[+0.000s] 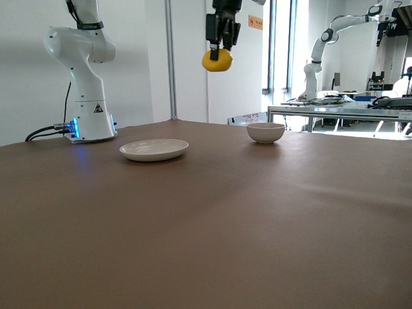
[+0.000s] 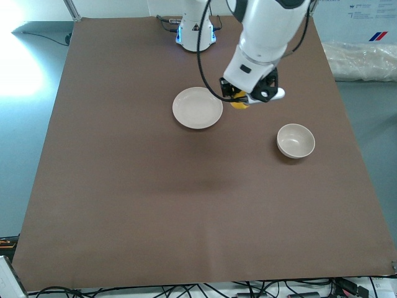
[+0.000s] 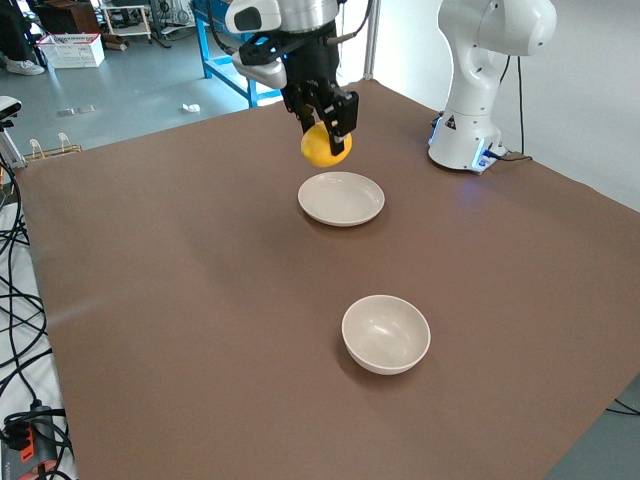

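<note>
My gripper hangs in the air shut on a yellow round object, seen also as the yellow object in the right view; in the left view my arm mostly covers it. A shallow white plate lies on the brown table, below and beside the gripper. A white bowl stands apart to the right in the left view, and nearer the camera as the bowl in the right view.
The brown table is otherwise clear. The robot's white base stands at the back edge, with black cables beside it. More cables lie off the table along its edge.
</note>
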